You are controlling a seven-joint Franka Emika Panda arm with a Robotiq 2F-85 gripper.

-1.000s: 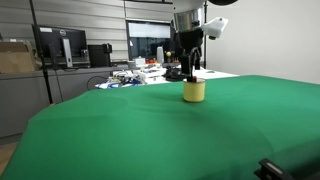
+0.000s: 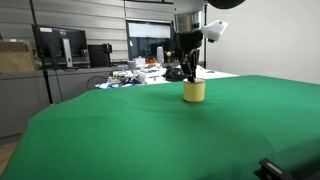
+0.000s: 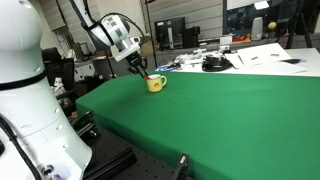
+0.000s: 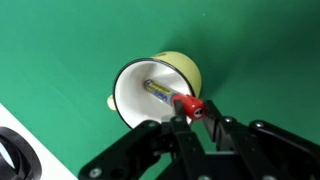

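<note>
A yellow mug (image 2: 194, 92) stands upright on the green table; its white inside and dark rim show in the wrist view, along with the mug (image 4: 140, 100) handle at left. My gripper is over the mug's rim, shut on a slim red item (image 4: 190, 104). A labelled silver and yellow section lies inside the mug in line with the red end; whether both are one piece I cannot tell. In exterior view 2 the gripper (image 3: 146, 75) reaches down at the mug's mouth. The item's lower end and its contact with the mug floor are unclear.
Green tabletop (image 3: 220, 120) is bare around the mug. Papers and loose gear (image 3: 265, 65) lie along the far edge. A white and black object (image 4: 20, 155) shows at the wrist view's lower left corner.
The arm and gripper have shifted only slightly above the mug over the last second. The mug stays in the same place.
</note>
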